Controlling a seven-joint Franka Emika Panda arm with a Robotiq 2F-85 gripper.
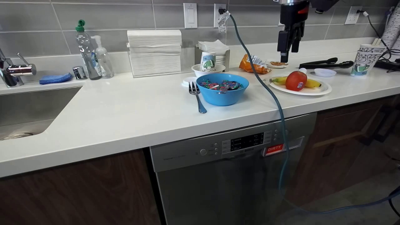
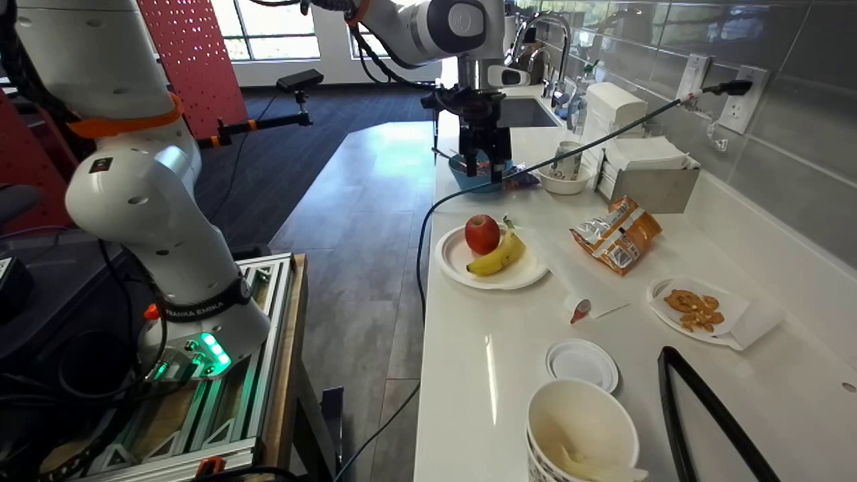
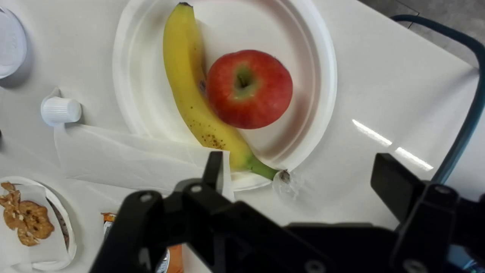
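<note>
Above the counter hangs my gripper, its fingers wide apart with nothing between them. In exterior view 1 the gripper is well clear of the surface, above the paper plate. On that plate lie a red apple and a yellow banana, the two touching. In the wrist view both fruits are ahead of the fingers, toward the top of the picture. A blue bowl of small wrapped items stands to the left of the plate, with a fork beside it.
A blue-green cable crosses over the counter between bowl and plate. An orange snack bag, a plate of cookies, black tongs and a paper cup occupy the rest. Free counter stretches left toward the sink.
</note>
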